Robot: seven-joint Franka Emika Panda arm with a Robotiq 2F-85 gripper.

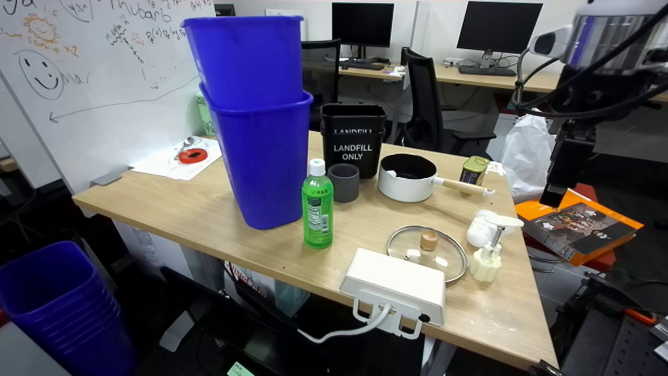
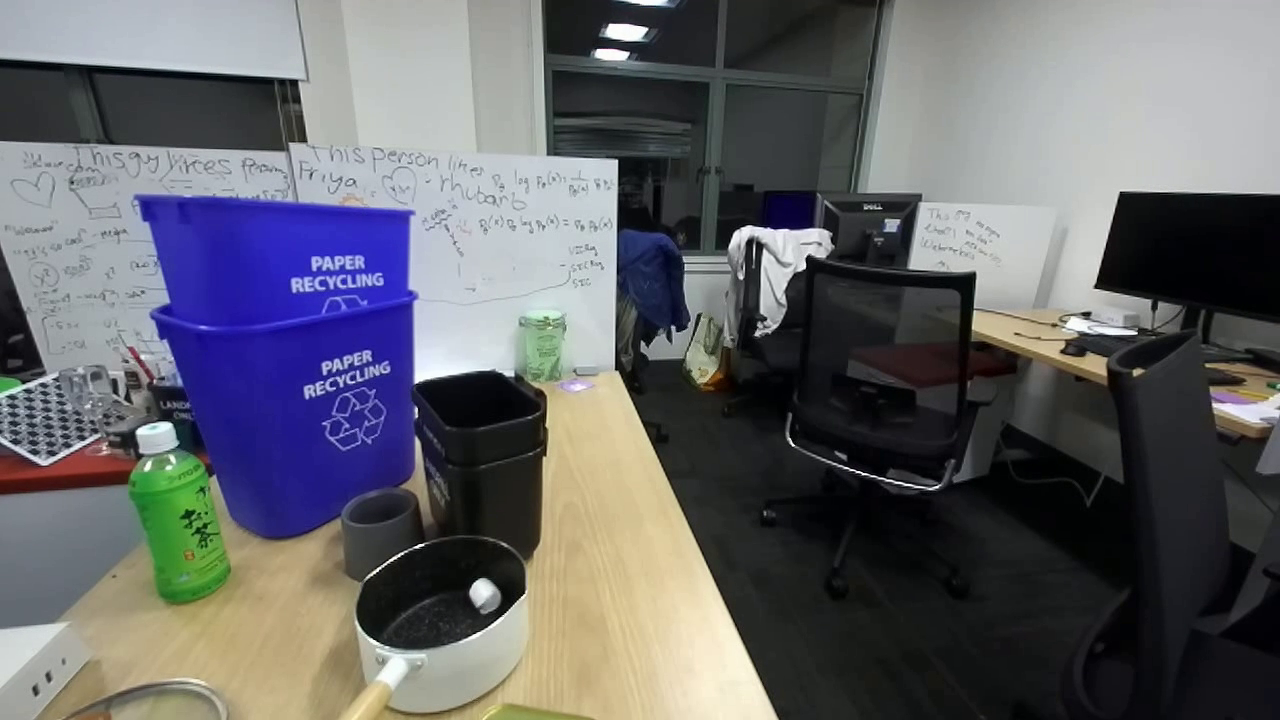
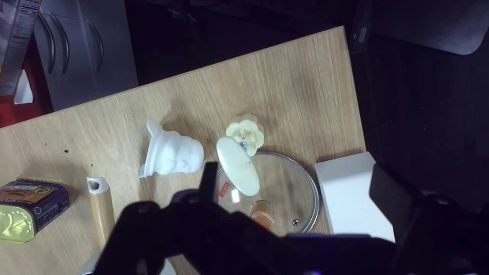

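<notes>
High over the table's right end, my gripper stands open, its fingers [image 3: 209, 179] wide apart and nothing held between them. Below it in the wrist view lies a round glass lid [image 3: 286, 183] with a brown knob. A cream plunger press [image 3: 238, 165] with a scalloped base stands beside the lid, its handle appearing over the lid's edge. Next to the press, a white ridged cup-like piece [image 3: 176, 153] rests on its side. Exterior view 1 shows a white pot [image 1: 404, 187] with a wooden handle and a small tin can [image 1: 474, 170] behind that handle.
A white power box [image 1: 395, 282] sits at the table's near edge, touching or close to the lid. Tall blue bins [image 1: 260, 156], a green bottle [image 1: 318, 210], a grey cup [image 1: 344, 183] and black bins [image 1: 352, 147] stand farther left. The table corner beyond the press is bare.
</notes>
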